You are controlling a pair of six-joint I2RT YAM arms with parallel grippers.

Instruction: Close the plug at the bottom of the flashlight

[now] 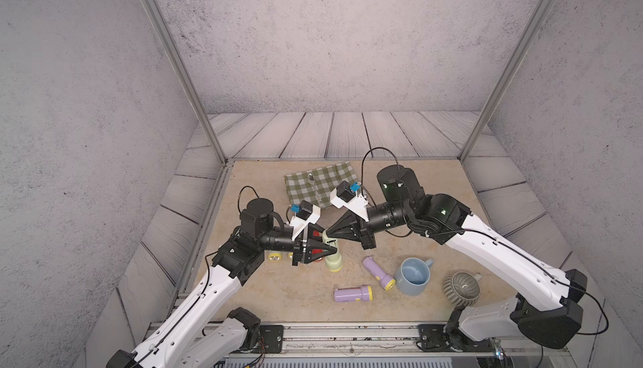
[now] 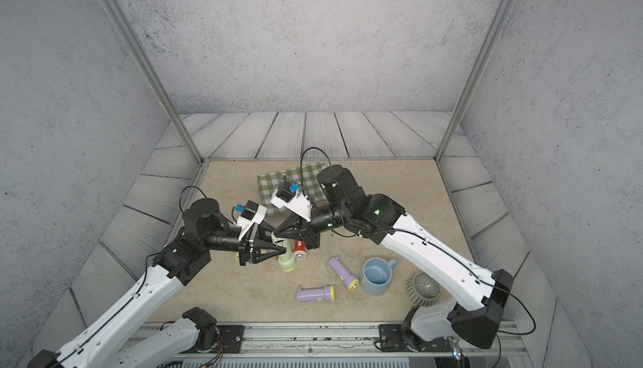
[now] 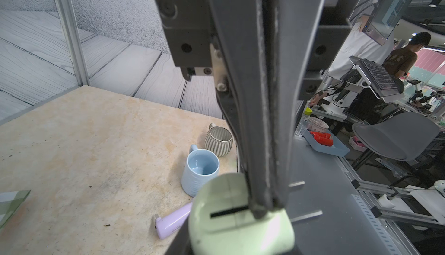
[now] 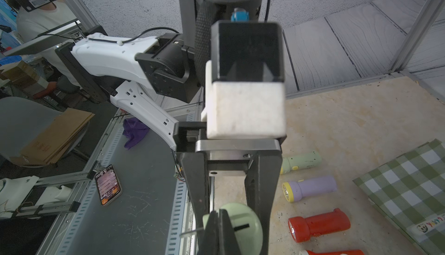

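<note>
The pale green flashlight [image 1: 333,262] stands roughly upright, lens end down and bottom end up, with my left gripper [image 1: 326,241] shut around its body. In the left wrist view its bottom end [image 3: 241,234] faces up, with a dark slot across it. My right gripper is shut with nothing between its fingers, and its tips are at that bottom end, beside the slot. In the right wrist view the same tips [image 4: 217,227] overlap the end face. They hide part of the plug, so I cannot tell whether it sits flush.
Two purple flashlights [image 1: 353,293], a blue mug [image 1: 412,277] and a grey ribbed cup [image 1: 462,289] occupy the front right. Other flashlights, including a red one [image 4: 319,224], lie near the left arm. A green checked cloth [image 1: 314,184] lies behind.
</note>
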